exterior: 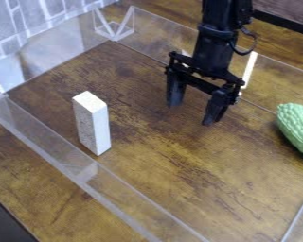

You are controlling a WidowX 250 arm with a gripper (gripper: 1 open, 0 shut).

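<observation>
The black gripper (196, 105) hangs over the back middle of the wooden surface, its two fingers spread wide with nothing visible between them. A white upright block (92, 123) stands on the left of the surface, apart from the gripper. A pale green, bumpy vegetable-like object (297, 130) lies at the right edge, partly cut off by the frame.
Clear low walls border the wooden work area (167, 180), whose middle and front are bare. A thin white object (249, 68) shows behind the gripper near the back right. White cloth or curtain (27, 38) is at the top left.
</observation>
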